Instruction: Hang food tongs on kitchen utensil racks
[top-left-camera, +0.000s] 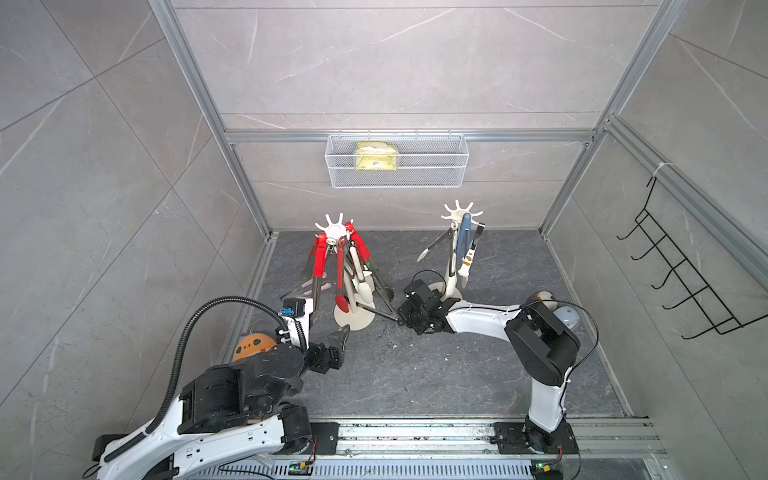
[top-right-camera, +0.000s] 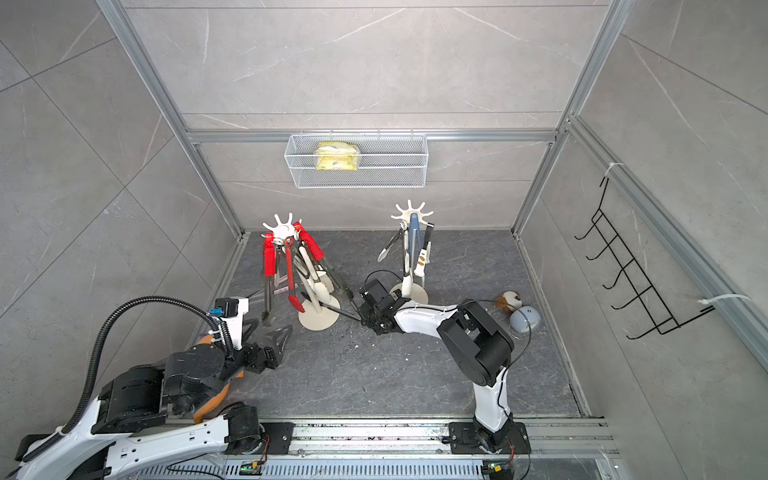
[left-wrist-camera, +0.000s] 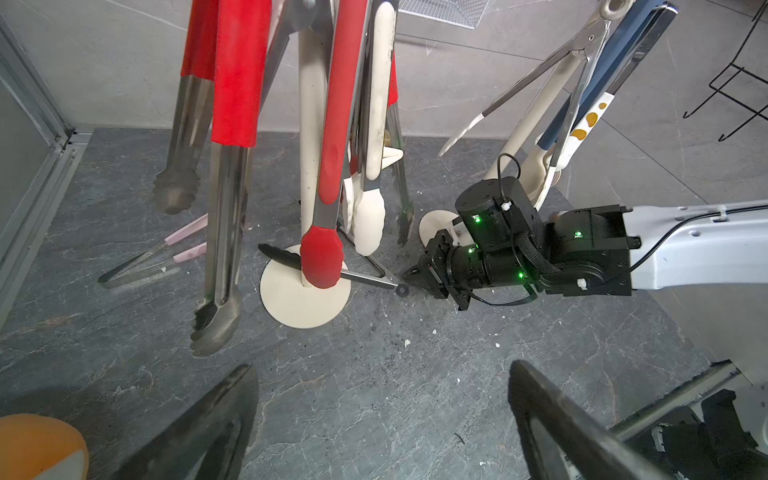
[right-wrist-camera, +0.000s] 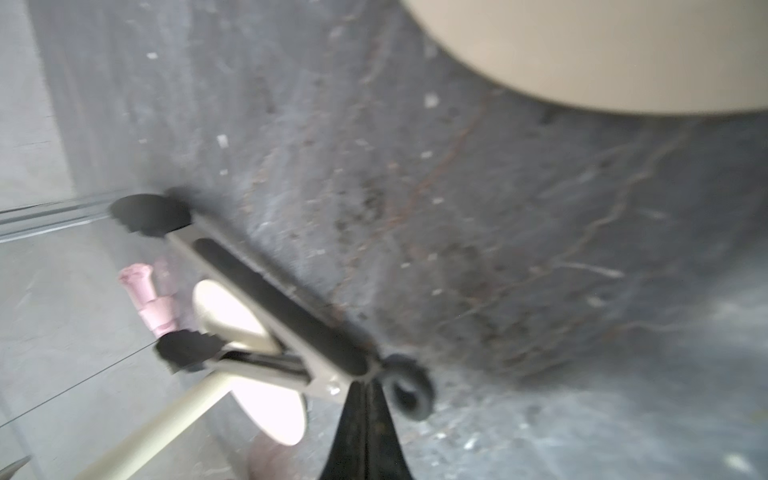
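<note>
Black-tipped metal tongs (left-wrist-camera: 368, 278) lie low across the left rack's round base (left-wrist-camera: 304, 313). Their ring end points toward my right gripper, whose fingers are shut at the pivot in the right wrist view. Nothing shows between those fingers; the tongs' ring sits just beyond the tips. My left gripper stands open and empty in front of the left rack (top-left-camera: 334, 230). That rack carries red-handled tongs (left-wrist-camera: 240, 80), a red-tipped pair (left-wrist-camera: 322, 256) and white-tipped tongs (left-wrist-camera: 369, 222). Pink-tipped tongs (left-wrist-camera: 188, 232) rest on the floor behind, to the left.
The right rack (top-left-camera: 458, 213) holds several utensils, with my right arm close to its base. An orange object (top-left-camera: 254, 345) lies beside the left arm. Round items (top-left-camera: 566, 317) stand by the right wall. Floor at the front middle is clear.
</note>
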